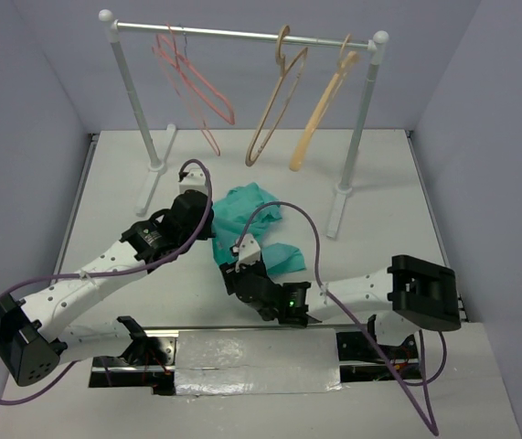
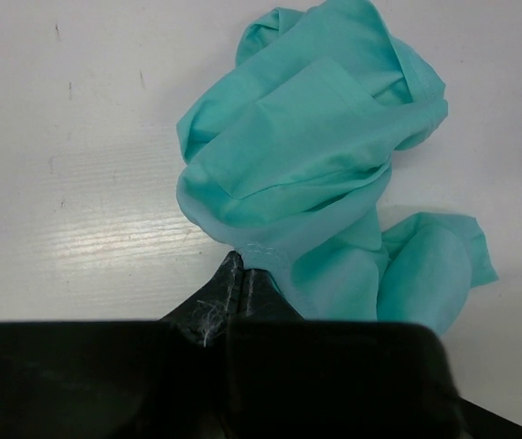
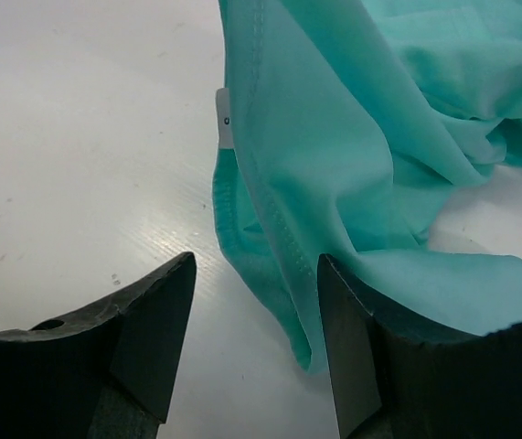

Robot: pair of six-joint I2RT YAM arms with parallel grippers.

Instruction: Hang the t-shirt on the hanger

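Observation:
The teal t shirt (image 1: 247,210) lies crumpled on the white table below the rack. My left gripper is shut on a folded edge of it, at the cloth's near-left side. My right gripper is open over the shirt's near lower edge, where a hem and a small white label (image 3: 225,119) show between and ahead of its fingers. Hangers hang from the rack's bar (image 1: 233,34): a pink one (image 1: 207,87), a beige one (image 1: 265,119) and a wooden one (image 1: 320,110).
The rack's white feet (image 1: 155,183) stand at the table's left and right (image 1: 336,210). Bare table (image 1: 388,210) shows around the shirt. Grey walls close off the sides and back.

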